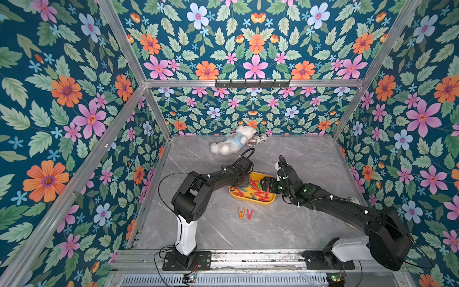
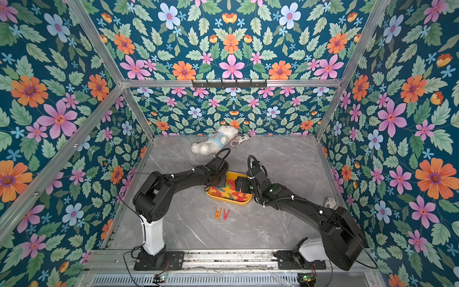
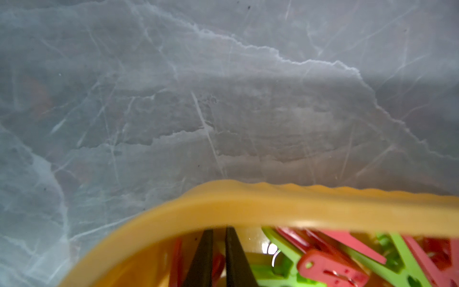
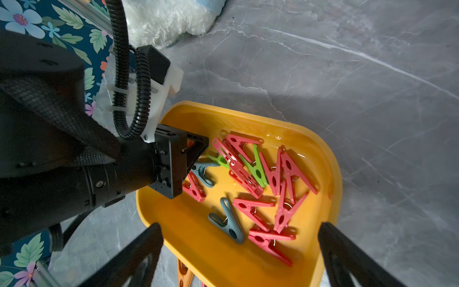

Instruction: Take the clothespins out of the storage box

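Note:
The yellow storage box holds several red, green and blue-grey clothespins, like a blue-grey one near its middle. An orange clothespin and a red one lie on the table in front of it. My left gripper reaches inside the box's end with its fingers shut, partly hidden below the rim; no clothespin clearly shows between them. My right gripper hangs open over the box, its fingers wide apart with nothing held.
A white plush toy and a patterned object lie at the back. A small pale item sits at the right edge, behind my right arm. The grey table is otherwise mostly clear.

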